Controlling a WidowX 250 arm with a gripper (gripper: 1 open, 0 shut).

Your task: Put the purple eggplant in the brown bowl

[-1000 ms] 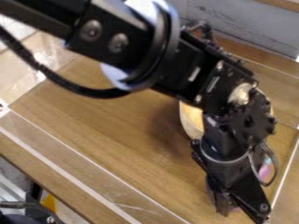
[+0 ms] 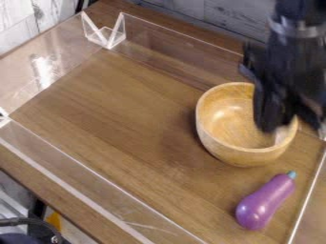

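The purple eggplant (image 2: 264,202) lies on the wooden surface near the lower right, its green stem end pointing up and to the right. Behind it sits the round brown bowl (image 2: 219,124), upright, with its bare inner wall partly visible. My gripper (image 2: 287,112) is a dark, motion-blurred shape at the upper right, in front of the bowl's right part and well apart from the eggplant. Its fingers are too smeared to show whether they are open or shut. The bowl's right rim is partly hidden behind it.
A clear angular plastic piece (image 2: 105,30) stands at the back left corner. Low transparent walls (image 2: 38,67) border the wooden surface (image 2: 114,119), whose left and middle parts are clear. Dark cables hang beyond the lower left edge.
My gripper has risen from the eggplant toward the upper right, and the arm no longer crosses the view. The eggplant now shows fully on the surface, with more of the bowl uncovered.
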